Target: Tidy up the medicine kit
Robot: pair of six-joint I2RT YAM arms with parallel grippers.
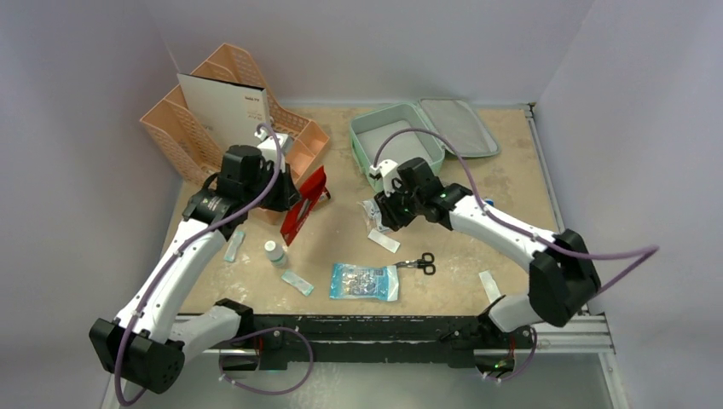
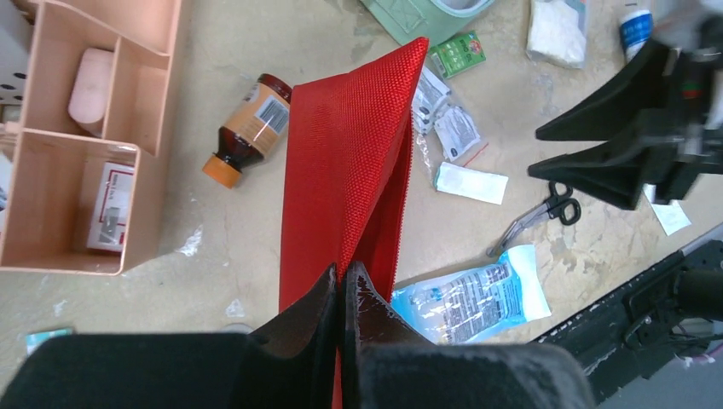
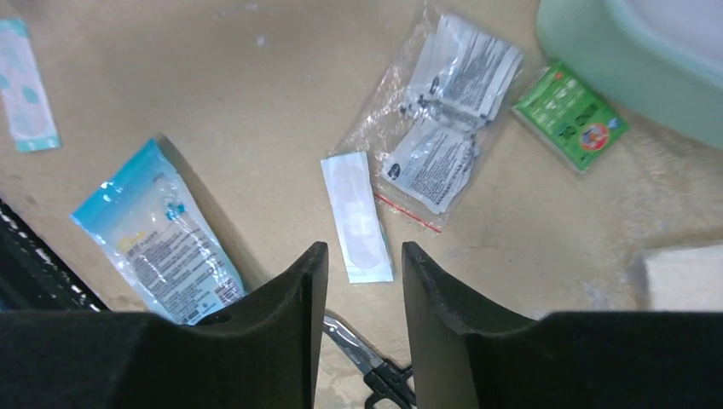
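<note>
My left gripper is shut on the red pouch (image 1: 303,204), holding it raised over the table. My right gripper hangs open above a white wrapped strip (image 3: 356,213), a bag of sachets (image 3: 435,170) and scissors (image 3: 384,375). The mint case (image 1: 384,145) stands open at the back, a green packet (image 3: 571,119) beside it. A blue-and-white pack (image 1: 363,281) and a white-capped bottle (image 1: 274,253) lie or stand at the front. A brown bottle (image 2: 251,128) lies beside the organizer.
The tan organizer (image 1: 170,141) fills the back left, with a board in it. A gauze packet (image 2: 554,30) and a blue-white tube (image 2: 635,34) lie on the right. The table edge runs along the front; bare table shows at the right.
</note>
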